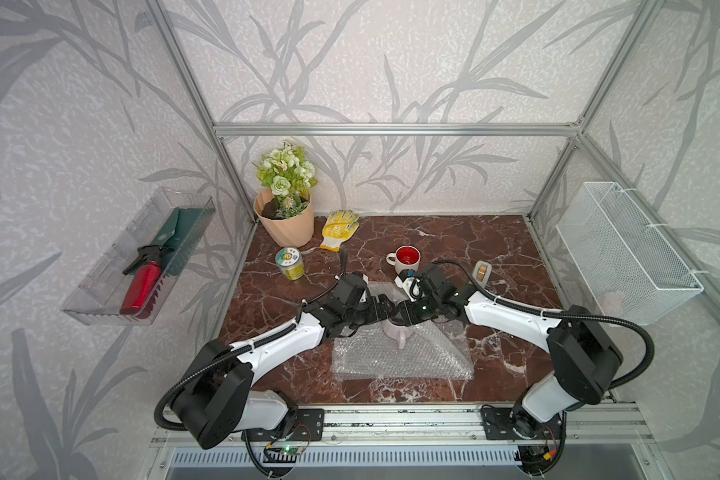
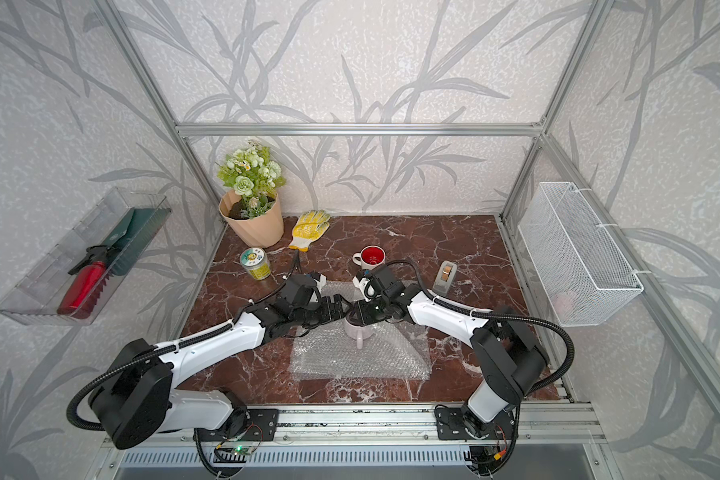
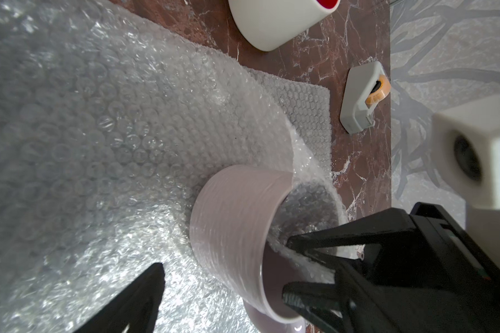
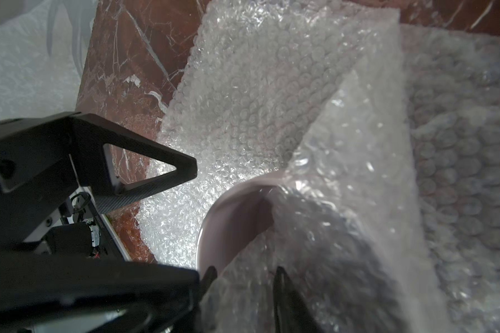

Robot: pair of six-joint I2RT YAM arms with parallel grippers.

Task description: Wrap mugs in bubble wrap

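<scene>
A pale pink mug (image 3: 233, 222) stands on a sheet of bubble wrap (image 1: 392, 364), its handle toward the table's front. A flap of the wrap (image 4: 361, 183) reaches over the mug's rim and hangs partly inside it. My right gripper is at the mug's mouth, its fingers apart; in the left wrist view its fingertips reach over the rim beside the flap. From the left, my left gripper (image 1: 384, 304) reaches over the mug, its dark fingers (image 3: 133, 302) parted. A white mug with a red inside (image 1: 406, 257) stands behind the wrap.
A tape dispenser (image 1: 481, 273) lies at the right and a tin (image 1: 289, 263) at the left. Farther back are a yellow glove (image 1: 340, 229) and a potted plant (image 1: 288, 224). The two arms nearly meet above the mug.
</scene>
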